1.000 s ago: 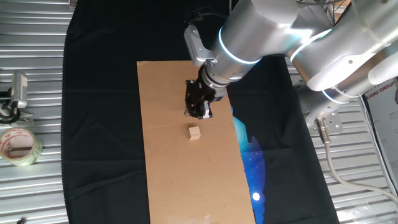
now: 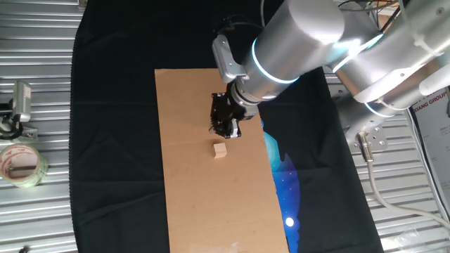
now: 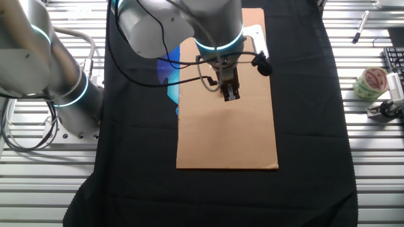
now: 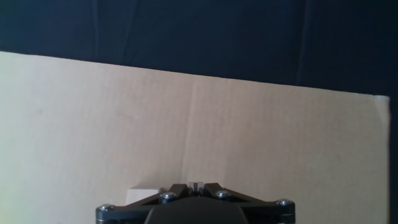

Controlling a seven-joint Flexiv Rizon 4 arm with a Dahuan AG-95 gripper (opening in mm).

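Note:
A small light wooden block (image 2: pixel 220 150) rests on the brown cardboard sheet (image 2: pixel 204 197). Just beyond it in exterior view 1, my gripper (image 2: pixel 234 131) points down over the sheet, apart from the block in that image. In the wrist view the gripper has its fingertips together, with nothing evident between them. Part of the block (image 4: pixel 142 195) shows left of the fingers there, its lower portion cut off by the gripper and frame edge. Exterior view 2 has the gripper (image 3: pixel 232 96) above the cardboard, with the block hidden from sight.
Black cloth (image 2: pixel 116 154) surrounds the cardboard. A blue patterned flat piece (image 2: pixel 285 193) sticks out along the sheet's right edge in exterior view 1. A tape roll (image 2: pixel 23 165) stands off to the left on the ribbed metal table. Most of the cardboard is clear.
The arm and gripper have shifted very slightly right and down in exterior view 1. The block lies where it was.

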